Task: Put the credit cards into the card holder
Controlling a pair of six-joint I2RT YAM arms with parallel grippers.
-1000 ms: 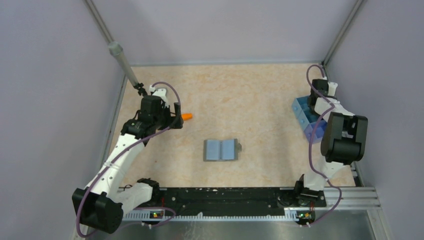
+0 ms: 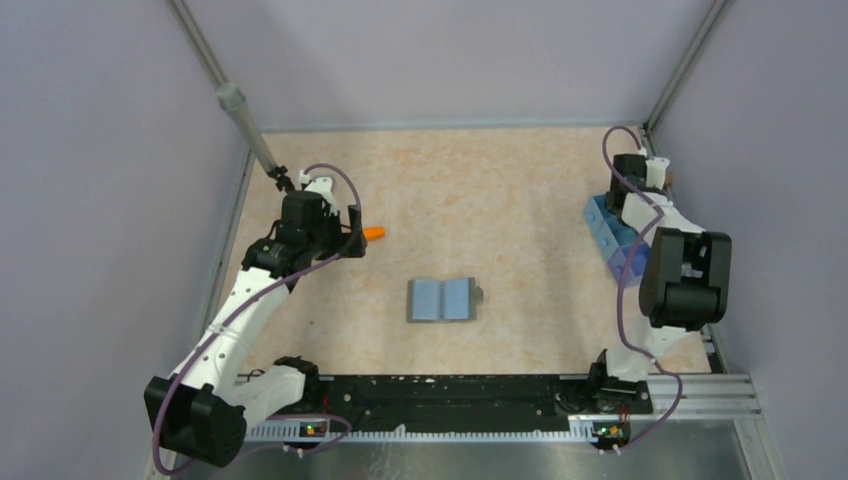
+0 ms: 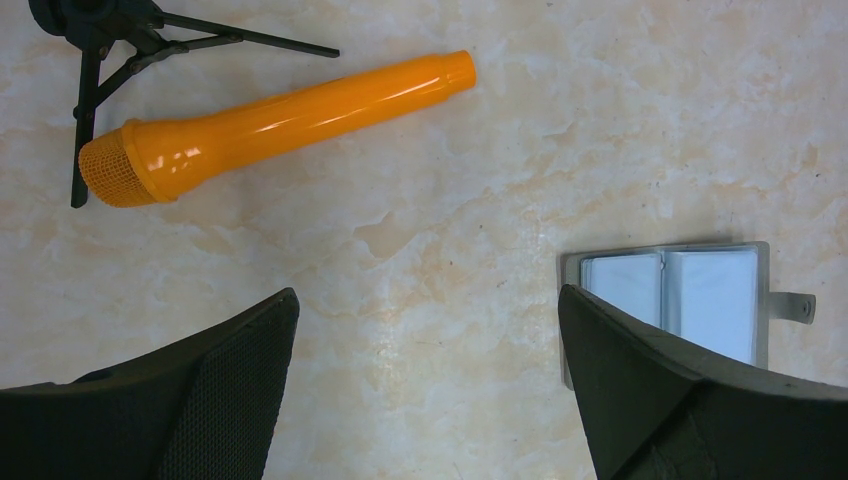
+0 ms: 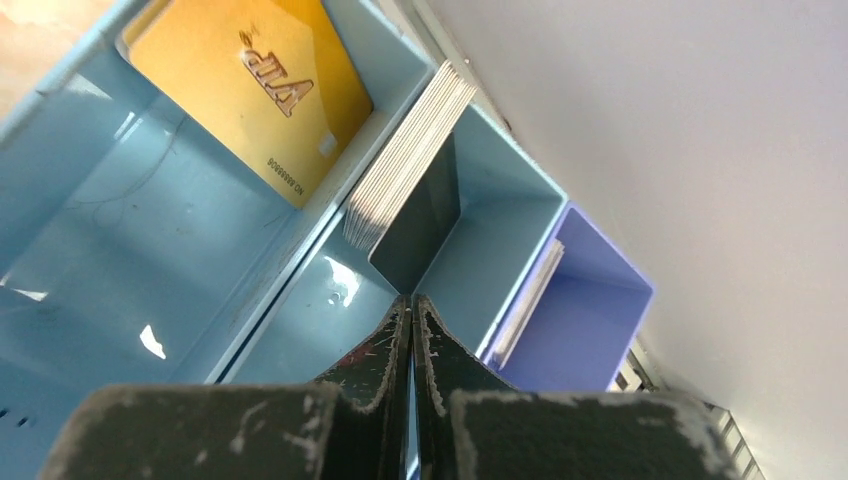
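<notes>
The open card holder [image 2: 442, 300], grey-edged with two pale blue panels, lies flat on the table; part of it also shows in the left wrist view [image 3: 712, 300]. A stack of cards [image 4: 412, 152] with white edges and a dark face stands in the middle blue bin [image 4: 510, 205]. In the bin to its left leans a yellow card [image 4: 258, 85]. Over the middle bin, my right gripper is shut, its tips just below the stack's dark face; nothing clearly shows between them. My left gripper hangs open and empty above the table, left of the holder.
An orange microphone [image 3: 290, 120] lies beside a black tripod [image 3: 100, 45] at the left. A purple bin [image 4: 575, 320] with something thin and pale inside adjoins the blue ones, close to the right wall [image 4: 640, 150]. The table's middle is clear behind the card holder.
My right gripper has shifted slightly to the left over the bins. The left arm, the card holder and the microphone stay where they were.
</notes>
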